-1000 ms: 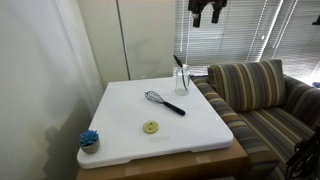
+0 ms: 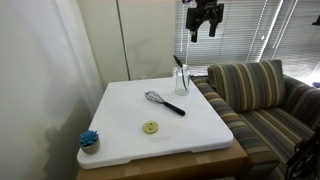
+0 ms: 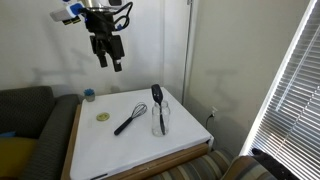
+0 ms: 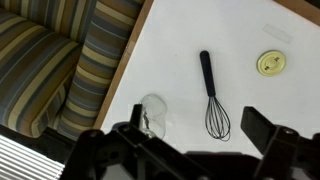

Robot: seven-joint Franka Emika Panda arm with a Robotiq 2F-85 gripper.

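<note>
My gripper (image 2: 203,32) hangs high above the white table, open, with nothing between its fingers. Below it in the wrist view lies a whisk (image 4: 208,76) with a black handle and wire loops. A clear glass jar (image 3: 161,122) stands upright on the table, holding a black-handled utensil (image 3: 156,96) that leans out of its top. In the wrist view the jar (image 4: 153,112) appears near the left finger, which partly covers that area. A round yellow disc (image 2: 150,127) rests flat on the table, apart from the whisk.
A small pot with a blue plant (image 2: 89,141) sits at one table corner. Beside the table is a striped sofa (image 2: 247,88). Much of the white tabletop (image 2: 125,110) is bare, and a wall runs along one side.
Over the last second my gripper has come down somewhat in exterior view 1. The whisk, jar, disc and plant have stayed in place.
</note>
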